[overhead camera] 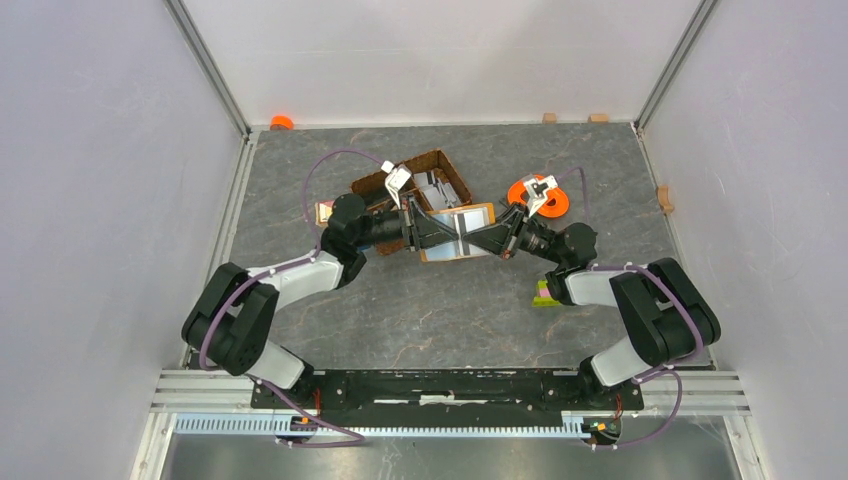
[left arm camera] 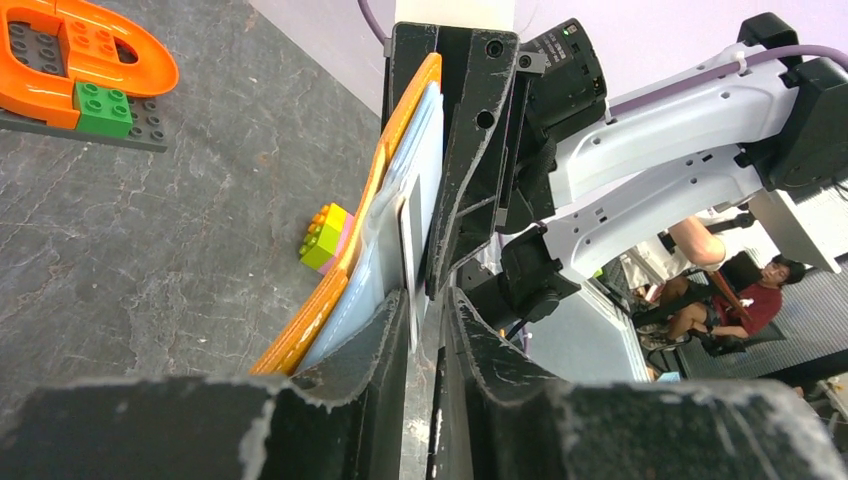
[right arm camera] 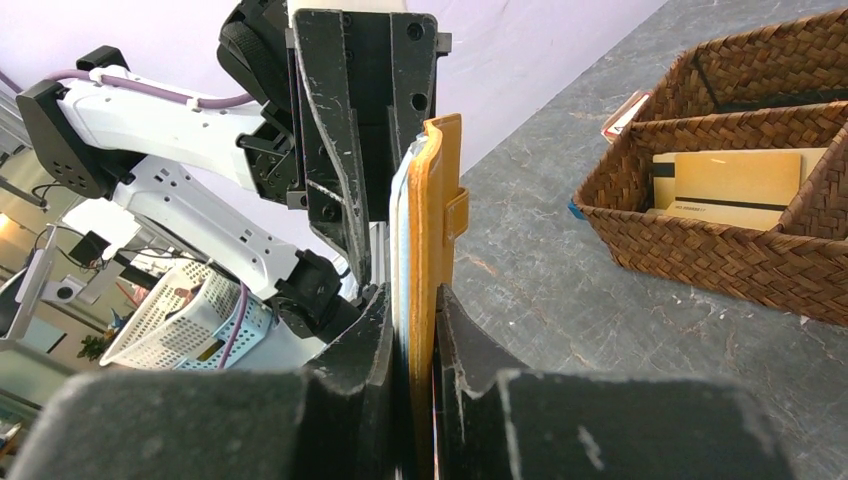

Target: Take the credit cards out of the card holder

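An orange card holder [overhead camera: 472, 230] with clear sleeves is held up between both grippers over the table's middle, edge-on in the wrist views. My right gripper has it between its fingers. A white card [left arm camera: 410, 250] stands along the sleeves in the left wrist view, its lower end at the tips of my left gripper. The left fingers are slightly apart; whether they grip the card cannot be told.
A woven basket [right arm camera: 700, 255] with cards and other items stands behind the left gripper. An orange ring-shaped block piece [left arm camera: 140, 60] lies at the back right, a yellow-green brick [left arm camera: 322, 232] at the right. The front middle table is clear.
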